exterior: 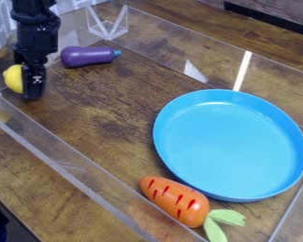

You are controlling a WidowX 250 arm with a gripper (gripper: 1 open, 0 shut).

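The black gripper (30, 79) reaches down at the upper left over a small yellow object (14, 78), its fingers around or against it; whether they are shut on it cannot be made out. The yellow thing is partly hidden by the gripper. Just to the right lies a purple toy eggplant (88, 56).
A large blue plate (230, 145) fills the right side. An orange toy carrot (177, 200) with green leaves lies at the bottom right. The middle of the wooden surface is clear. Transparent walls or edges border the area.
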